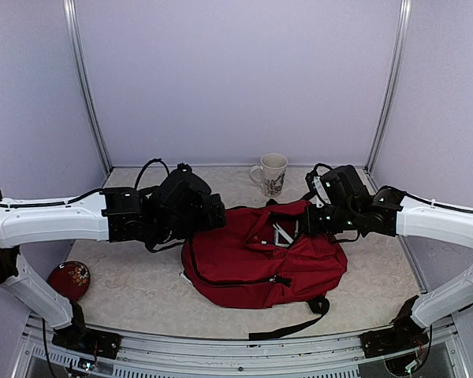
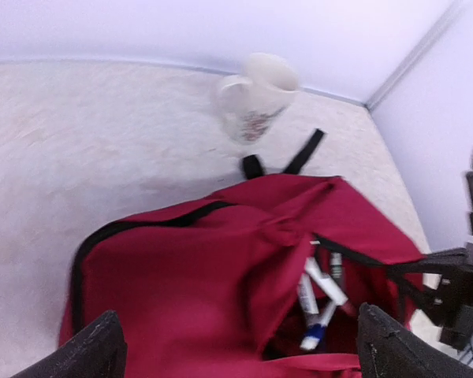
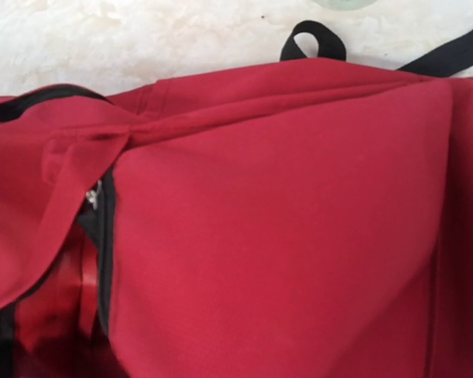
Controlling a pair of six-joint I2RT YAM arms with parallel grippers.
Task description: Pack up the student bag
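Observation:
A red backpack [image 1: 244, 268] lies on the table with a pocket open, holding white and blue pen-like items [image 2: 323, 287]. My left gripper [image 1: 213, 213] hangs over the bag's left part, open and empty, its fingers blurred at the lower edge of the left wrist view. My right gripper [image 1: 315, 219] is at the bag's right side beside the open pocket; the top view shows it only small and dark, and the right wrist view shows bag fabric [image 3: 276, 220] without the fingertips.
A printed mug [image 1: 273, 177] stands behind the bag. A dark red round patterned object [image 1: 69, 281] sits at the far left. A small white item lies on the table [image 1: 142, 276] at the left edge of the bag. Black straps trail toward the front edge.

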